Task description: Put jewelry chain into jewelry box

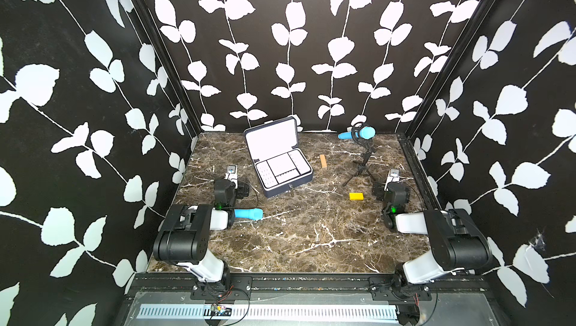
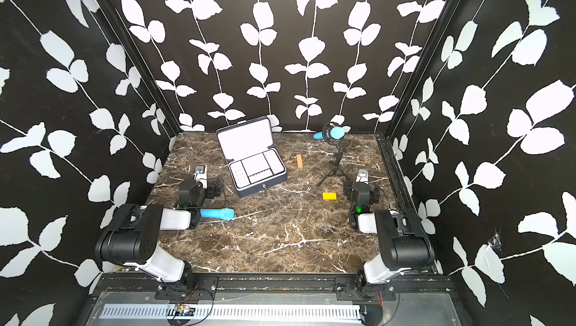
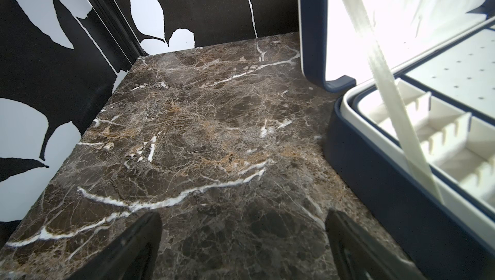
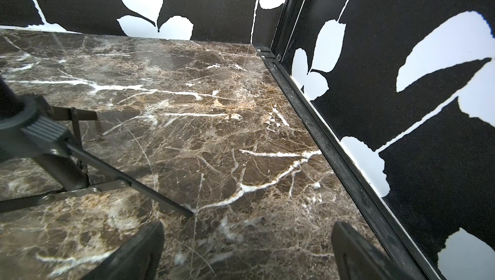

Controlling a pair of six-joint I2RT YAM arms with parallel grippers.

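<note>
The jewelry box [image 1: 273,191] stands with its lid up at the back left of the table, dark blue outside and white inside. In the left wrist view the box's near wall [image 3: 381,197] and some compartments show at the right, with a pale ribbon running to the lid. A jewelry chain cannot be made out with certainty in any view. My left gripper is open over bare marble, left of the box. My right gripper is open too, near the table's right side, with nothing between its fingers.
A black tripod [image 1: 362,167] holding a blue microphone [image 1: 367,132] stands left of and behind my right gripper. A yellow block [image 1: 356,196], an orange-brown block [image 1: 322,161] and another blue microphone [image 1: 249,213] lie on the table. The front middle looks mostly clear.
</note>
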